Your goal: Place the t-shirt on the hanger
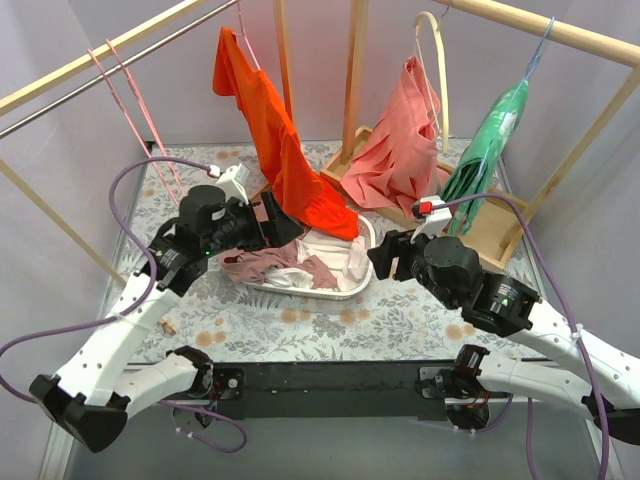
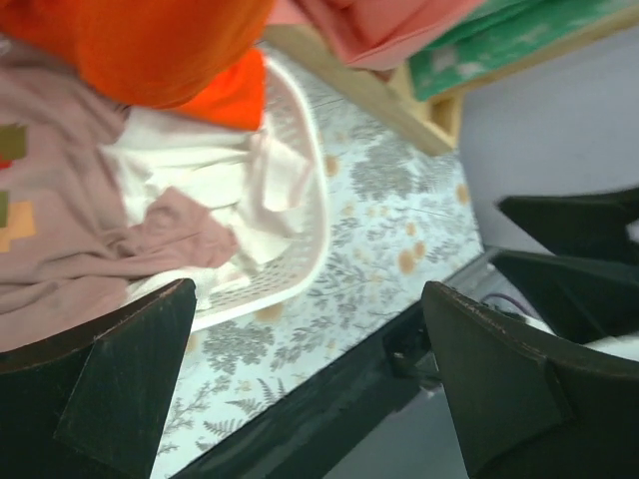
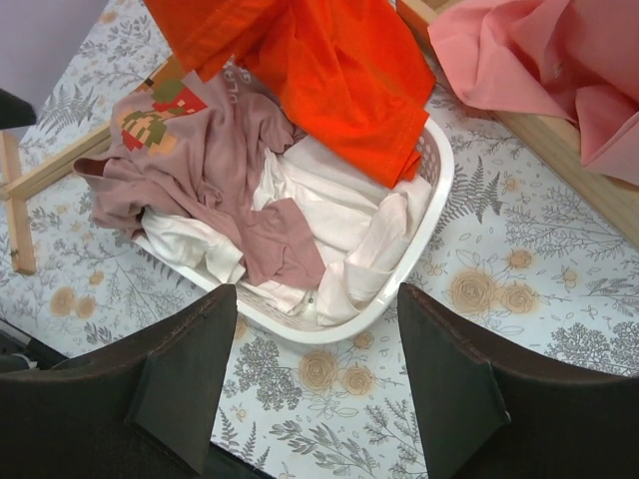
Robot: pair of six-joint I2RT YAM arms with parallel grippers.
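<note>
An orange t-shirt (image 1: pixel 262 110) hangs from a pink hanger (image 1: pixel 246 38) on the rack's left rail, its lower end draped into the white basket (image 1: pixel 362 285). Inside the basket lie a mauve t-shirt (image 3: pixel 200 150) with a colourful print and some white cloth (image 3: pixel 339 220). My left gripper (image 1: pixel 283 218) is open over the basket, in front of the orange cloth, nothing between its fingers. To the right of the basket my right gripper (image 1: pixel 382 262) stands part open and empty, its fingers (image 3: pixel 170 369) apart above the basket's near edge.
Two empty pink hangers (image 1: pixel 135 95) hang at the left of the rail. A salmon garment (image 1: pixel 395 140) and a green one (image 1: pixel 490 145) hang on the right, above a wooden base (image 1: pixel 490 232). Patterned table (image 1: pixel 300 335) is bare in front of the basket.
</note>
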